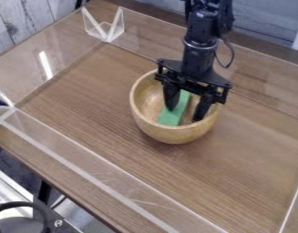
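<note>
A wooden bowl (pixel 174 126) sits near the middle of the table. Inside it lies a green oblong object (pixel 174 111), partly hidden by my black gripper (pixel 187 103), which reaches down into the bowl from above, its fingers on either side of the object. Whether they touch it cannot be made out.
The bare wooden table (pixel 84 109) is clear to the left and front. A small white wire-like shape (pixel 104 25) stands at the back left. Dark cables or parts lie beyond the lower-left edge.
</note>
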